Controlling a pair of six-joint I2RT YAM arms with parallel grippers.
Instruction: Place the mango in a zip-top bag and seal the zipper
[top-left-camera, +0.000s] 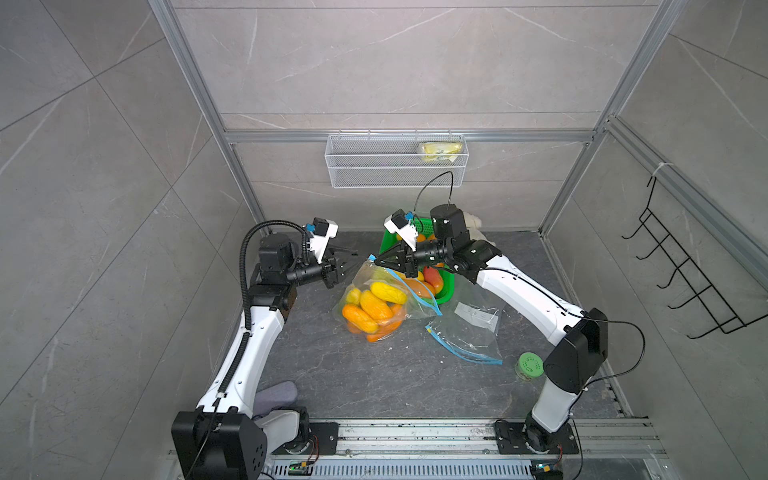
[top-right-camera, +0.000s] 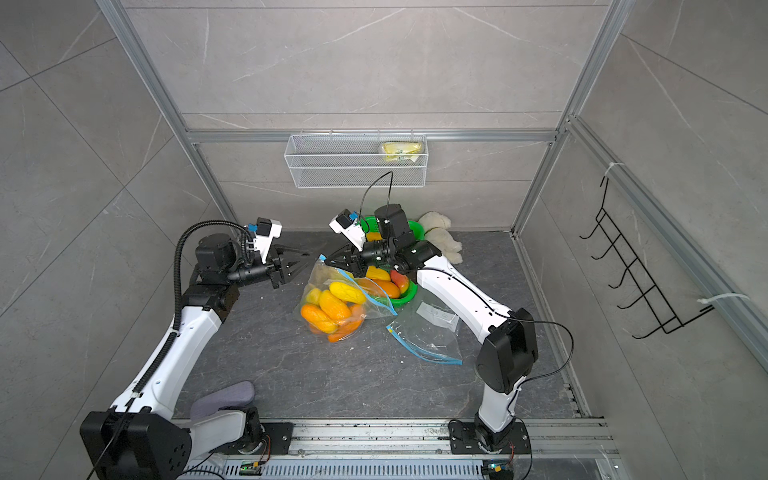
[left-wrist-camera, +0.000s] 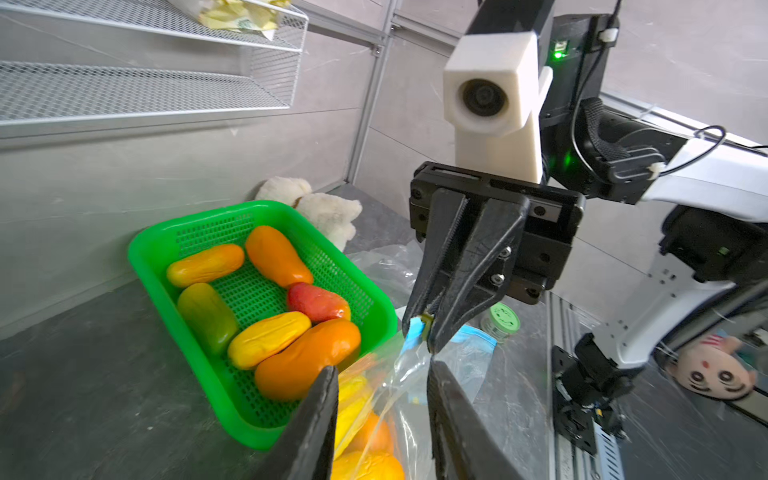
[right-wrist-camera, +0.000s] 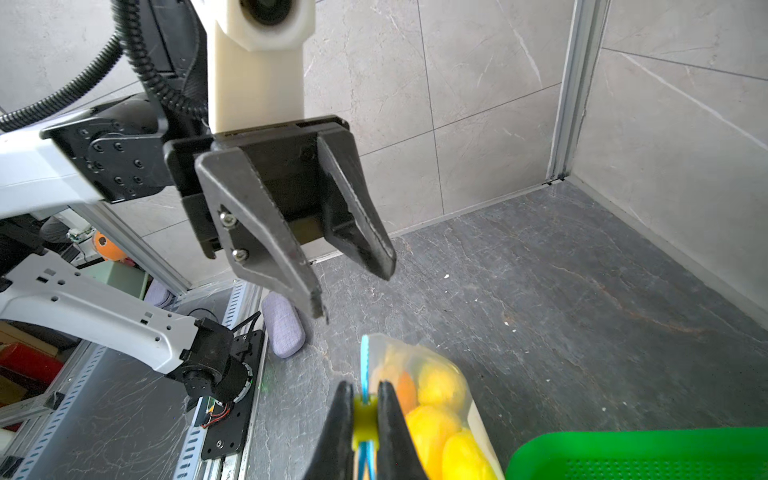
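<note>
A clear zip bag (top-left-camera: 372, 308) full of yellow and orange mangoes rests on the dark table (top-left-camera: 312, 368), its top corner raised in my right gripper, which is shut on the blue zipper edge at its yellow slider (right-wrist-camera: 365, 424). My left gripper stands part open left of that corner, nothing seen between its fingers; in the right wrist view it hangs above the bag.
A green basket (left-wrist-camera: 144, 264) of mangoes is behind the bag, with a plush toy (top-right-camera: 440, 240) beyond. An empty bag (top-left-camera: 472, 336) and a green-lidded jar (top-left-camera: 529, 364) lie right. The table's left middle is clear.
</note>
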